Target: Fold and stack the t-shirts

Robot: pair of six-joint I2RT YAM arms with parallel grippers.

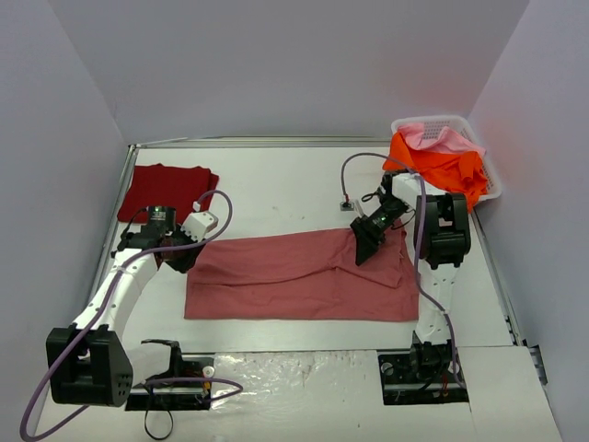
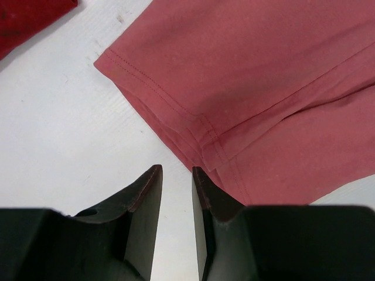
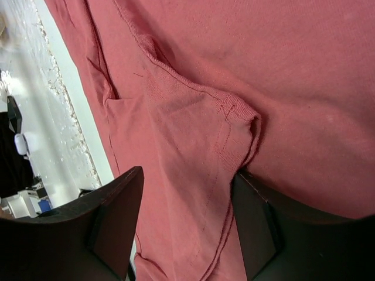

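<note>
A dusty-red t-shirt (image 1: 267,299) lies across the table as a wide folded strip, with a loose flap (image 3: 193,134) at its right part. My left gripper is over the shirt's left end, its fingers parted by a narrow gap with only white table showing between them. Over the right part of the shirt, my right gripper has its fingers well apart. Its right-hand finger (image 3: 249,202) meets the flap's hemmed edge, and red fabric shows between the fingers; I cannot tell how firmly they touch. A folded dark red shirt (image 1: 166,189) rests at the back left.
At the back right stands a white basket (image 1: 495,184) with orange cloth (image 1: 451,170) and pink cloth (image 1: 446,140) in it. The white table (image 1: 276,189) is clear behind the shirt, between the dark red shirt and the basket. Walls close in on the sides and back.
</note>
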